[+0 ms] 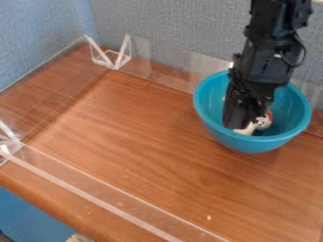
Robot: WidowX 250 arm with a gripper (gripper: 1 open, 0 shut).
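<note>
A turquoise bowl [265, 140] sits at the back right of the wooden surface. My black gripper [240, 118] reaches down into it from above, its tips low inside the bowl. Beside and partly behind the tips lies a small white object with reddish marks [263, 121], largely hidden by the gripper and the bowl. The gripper looks closed, though whether anything is between its fingers is hard to see.
The wooden table [127, 142] is clear to the left and front. Transparent low walls with white corner brackets [111, 55] edge it at the back and left, before grey walls.
</note>
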